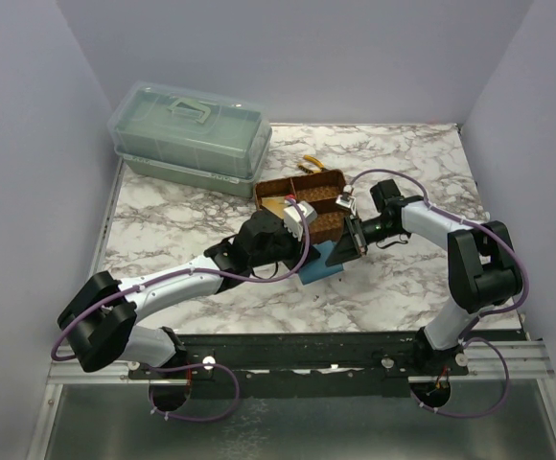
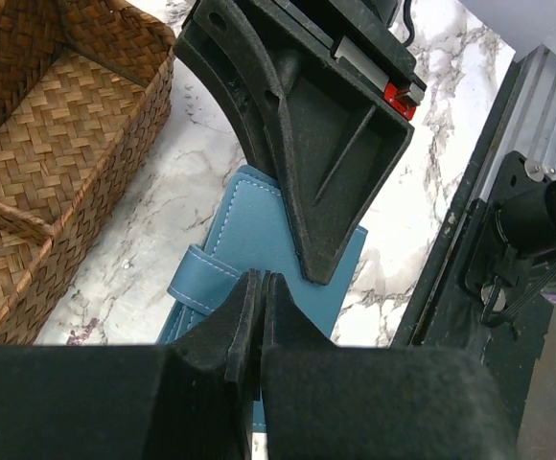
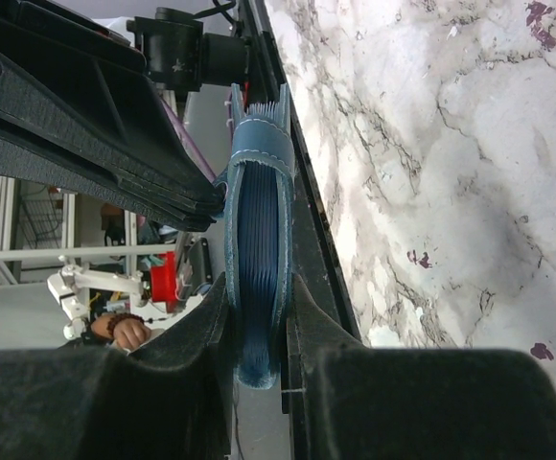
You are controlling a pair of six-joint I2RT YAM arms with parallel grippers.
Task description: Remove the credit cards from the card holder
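Note:
A blue card holder [image 1: 320,271] is held above the front middle of the counter. My right gripper [image 1: 338,255] is shut on it; in the right wrist view the holder [image 3: 259,220] stands edge-on between the fingertips, showing tightly packed inner sleeves under its strap. My left gripper is shut at the holder's strap side, its tips against the blue holder [image 2: 244,230]; nothing can be made out between its fingers. Whether cards are inside is not clear.
A woven divided basket [image 1: 274,185] sits just behind the grippers, with pliers [image 1: 314,165] beyond it. A green lidded plastic case [image 1: 188,129] fills the back left. Bare marble [image 1: 412,153] lies at the back right.

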